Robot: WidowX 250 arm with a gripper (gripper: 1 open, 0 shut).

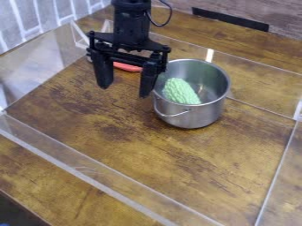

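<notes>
My black gripper (125, 76) hangs open over the wooden table, just left of a steel pot (203, 106), with nothing seen between its fingers. In the pot lies a pale green, textured object (179, 93). A red object (129, 67) lies behind the gripper, partly hidden by it.
The wooden table (130, 168) is clear in the front and middle. Transparent edges or panels run along the left and right sides, and a white slatted structure stands at the back left.
</notes>
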